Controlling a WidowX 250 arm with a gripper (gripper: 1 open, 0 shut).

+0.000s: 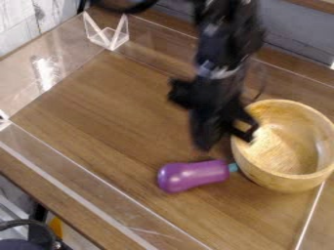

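My gripper (202, 132) hangs blurred over the middle of the wooden table, just left of a tan bowl (290, 161) and higher than a purple eggplant-like object (189, 176). The purple object lies on its side to the left of the bowl, its teal tip pointing right toward the bowl. The gripper is shut; I see nothing held in it, though its fingers are too blurred to show clearly.
The table (92, 107) is clear on the left. A small clear plastic holder (107, 31) stands at the back left, and a wall runs along the back. The table's front edge is at lower left.
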